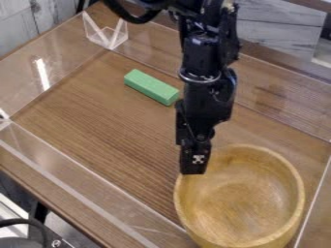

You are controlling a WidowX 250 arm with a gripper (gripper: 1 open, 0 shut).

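The black arm reaches down from the top centre, and its gripper [195, 155] hangs low over the wooden tray floor, at the upper left rim of a tan wooden bowl [246, 208]. The gripper stands open; nothing can be seen held in it, though its fingers are small and dark. A green block [151, 87] lies on the wooden floor up and to the left of the gripper, apart from it.
A clear plastic piece [107, 29] stands near the top left edge. The wooden floor [91, 145] is bare across the left and middle, except for the green block. Tray walls border the left and right, and a dark cable lies at the bottom left.
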